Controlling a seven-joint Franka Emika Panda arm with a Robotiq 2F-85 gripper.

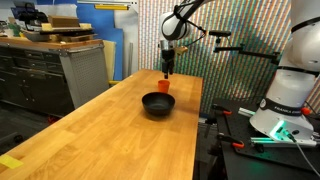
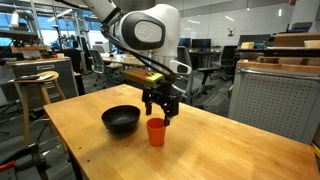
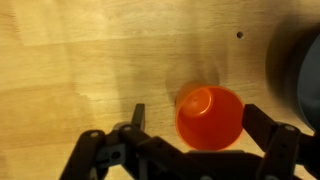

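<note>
An orange-red cup stands upright on the wooden table, beside a black bowl. Just above the cup, pointing down, is my gripper, open, with empty space between its fingertips. The wrist view looks down on the cup, which lies between the two dark fingers, nearer the right one. Whether the fingertips reach below the cup's rim is hard to tell. In the first exterior view the cup is behind the bowl.
The bowl's edge comes in at the right of the wrist view, close to the right finger. Much of the tabletop is bare. My own white arm stands at the table's right side.
</note>
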